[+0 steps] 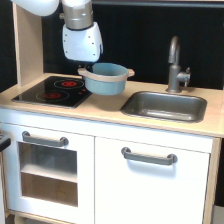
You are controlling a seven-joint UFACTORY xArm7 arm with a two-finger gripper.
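A light blue pot (107, 82) with two side handles appears raised a little over the counter, at the right edge of the black stove top (52, 92). My gripper (87, 68), at the end of the white arm, is at the pot's left side and appears shut on its rim or left handle. The fingertips are small and dark against the black wall, so the exact contact is hard to make out.
The grey sink (165, 105) is set into the wooden counter (110, 119) on the right, with a tall dark faucet (176, 68) behind it. White cabinet doors with grey handles lie below. Bare counter separates the stove from the sink.
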